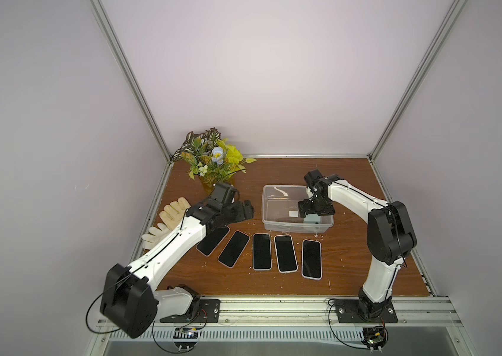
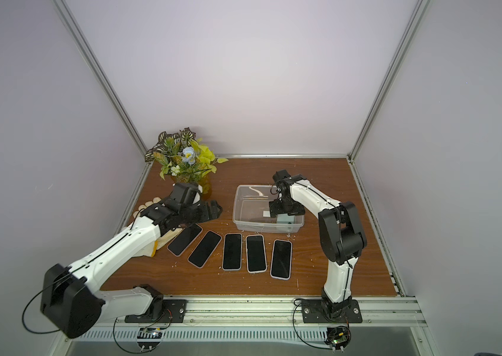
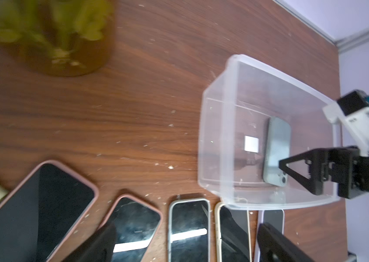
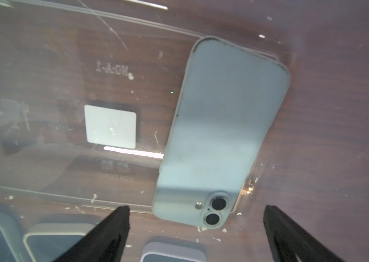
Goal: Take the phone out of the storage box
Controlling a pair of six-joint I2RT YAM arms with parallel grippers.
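A light blue phone (image 4: pixel 219 126) lies face down at the right end of the clear plastic storage box (image 3: pixel 228 131), its two-lens camera at the near end; a small white square (image 4: pixel 110 126) sits beside it. My right gripper is over that end of the box, open, its fingers either side above the phone's camera end, holding nothing. My left gripper (image 1: pixel 245 210) hangs open and empty left of the box, above the row of phones.
Several dark-screened phones (image 1: pixel 261 252) lie in a row in front of the box. A flower vase (image 3: pixel 58 48) stands back left, and pale gloves (image 1: pixel 171 213) lie at the left edge. The table behind the box is clear.
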